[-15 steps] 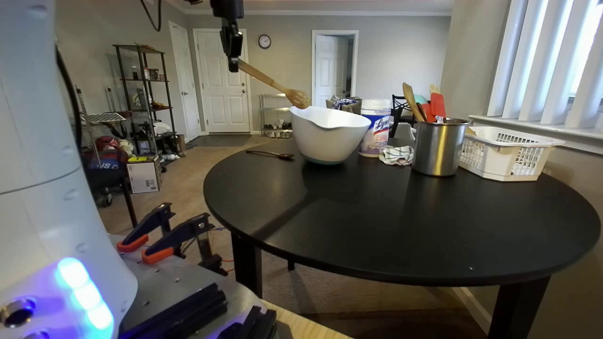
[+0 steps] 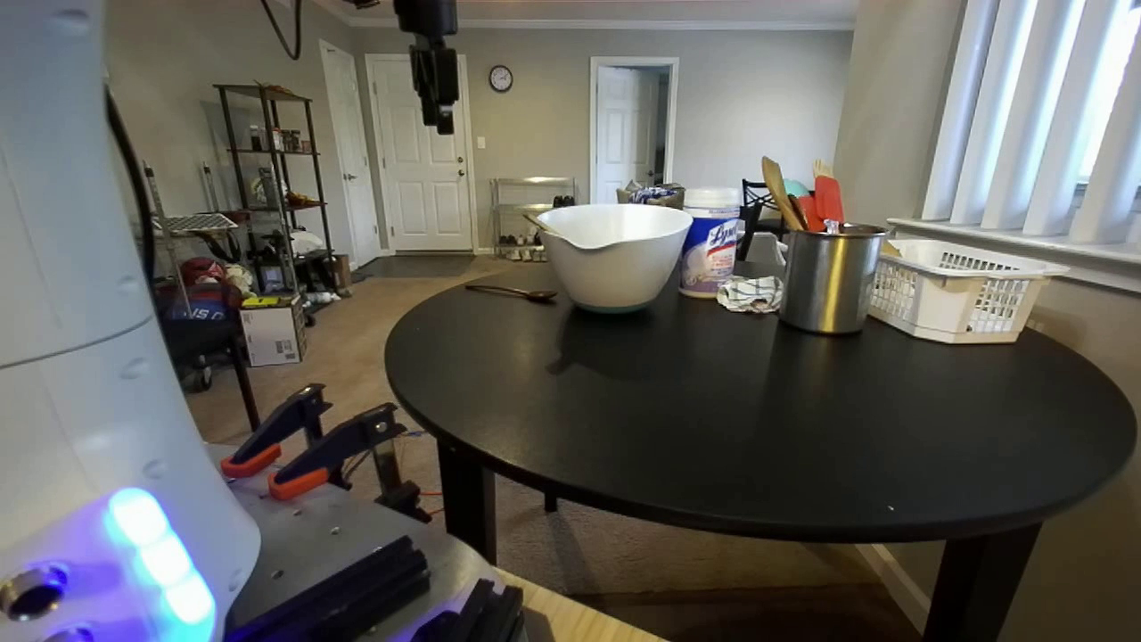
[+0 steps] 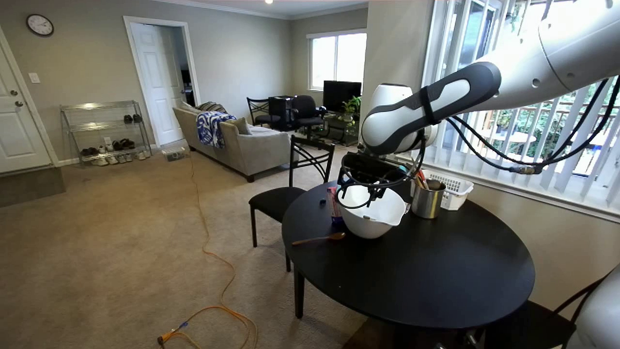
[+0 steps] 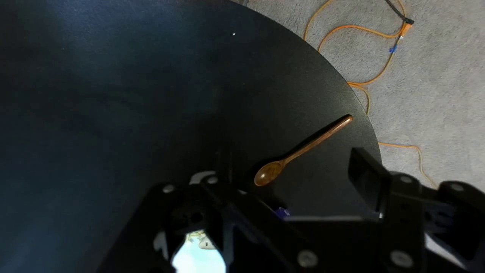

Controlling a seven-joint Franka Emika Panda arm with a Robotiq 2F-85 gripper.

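Observation:
In exterior view 1 the white mixing bowl [image 2: 615, 251] stands upright on the round black table [image 2: 749, 428]. A short wooden handle end [image 2: 540, 224] pokes over its left rim; the rest of that utensil is hidden inside. My gripper [image 2: 436, 119] hangs high to the left of the bowl in that view. The wrist view shows its fingers [image 4: 363, 170] wide apart and nothing held between them. A brown wooden spoon [image 4: 269, 173] lies on the table beyond the fingers, its handle toward the table edge.
Right of the bowl stand a Lysol wipes tub [image 2: 708, 246], a crumpled striped cloth [image 2: 751, 294], a steel pot of utensils [image 2: 829, 280] and a white plastic basket [image 2: 947, 291]. The table's front half is clear.
The slotted wooden utensil has left my gripper and now rests in the bowl, only its handle end showing. The bowl, tilted before, has settled level. My gripper has barely moved.

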